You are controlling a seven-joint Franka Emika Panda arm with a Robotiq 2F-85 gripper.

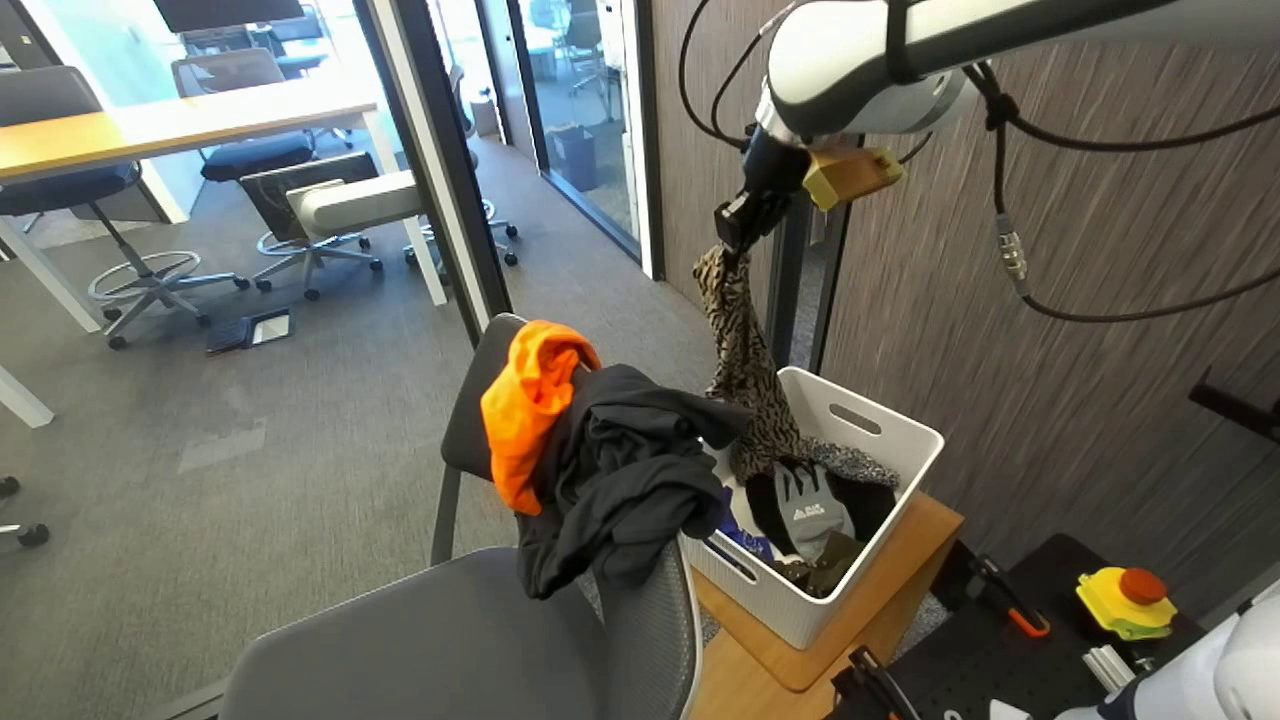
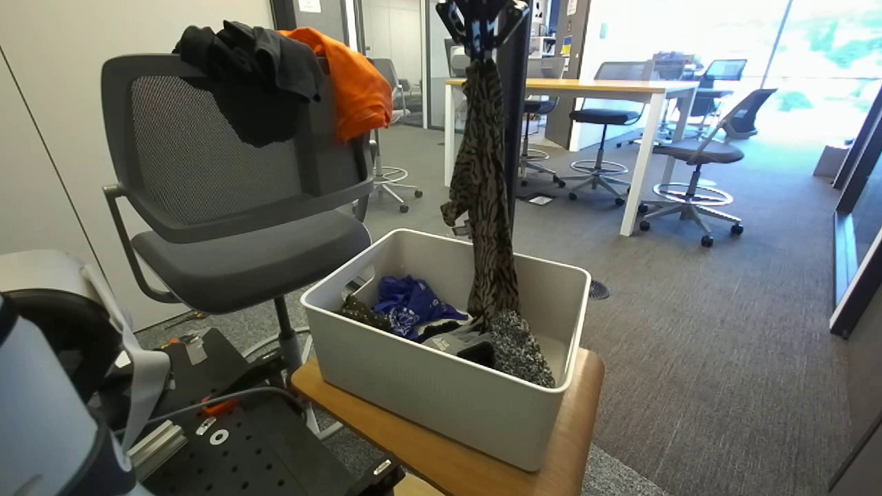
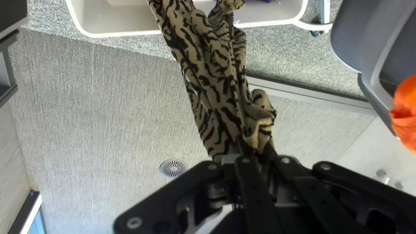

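A tiger-striped cloth hangs stretched downward from my gripper, which is shut on its upper end. In the second exterior view the striped cloth drops into the white basket, its lower end resting among the other items. From the wrist, the cloth runs from the fingertips up toward the basket rim. Inside the basket lie a grey and black glove, a blue patterned cloth, a speckled grey item and a dark olive item.
A grey chair beside the basket carries black clothing and an orange cloth over its backrest. The basket stands on a wooden stool. A dark panelled wall is close behind the arm.
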